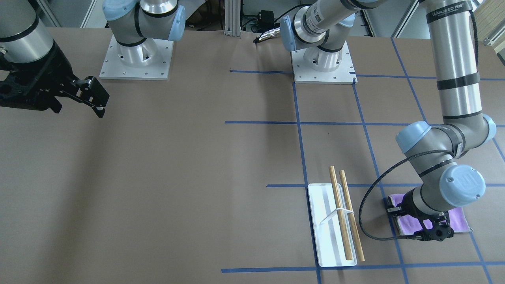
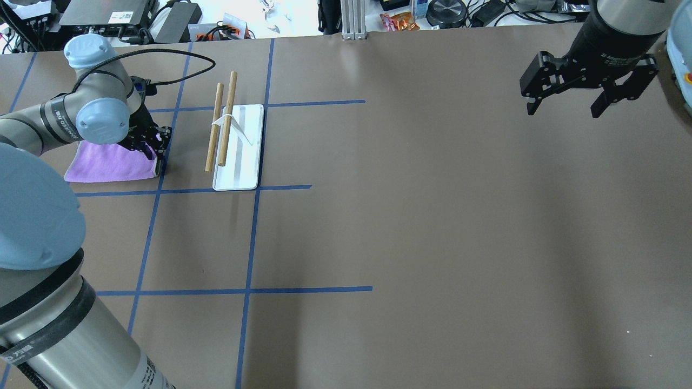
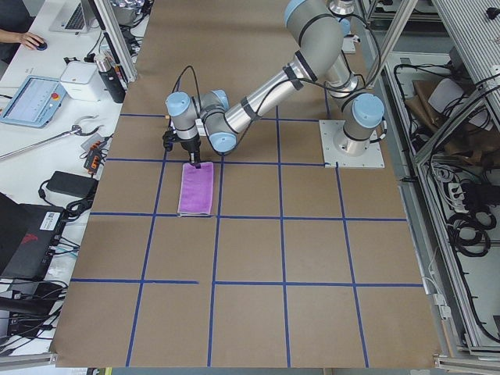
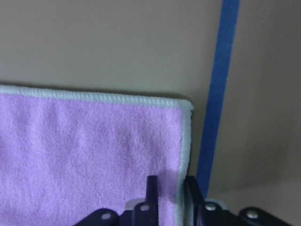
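A purple cloth (image 4: 84,155) with a pale border lies on the taped table, visible under the wrist in the front, left and top views. My gripper is down at the cloth, its two dark fingertips straddling the bordered side edge near a corner, one over the purple fabric, the other just outside the border. They are a short way apart, with the edge between them; whether they pinch it I cannot tell. In the front view the wrist hides much of the cloth (image 1: 457,220).
A white tray (image 1: 324,241) with two wooden sticks (image 1: 344,236) lies beside the cloth. Another black gripper (image 2: 584,84) hangs over the table at the other side. The table's middle (image 2: 454,227) is bare. Cables, devices and tools crowd the bench beyond the edge.
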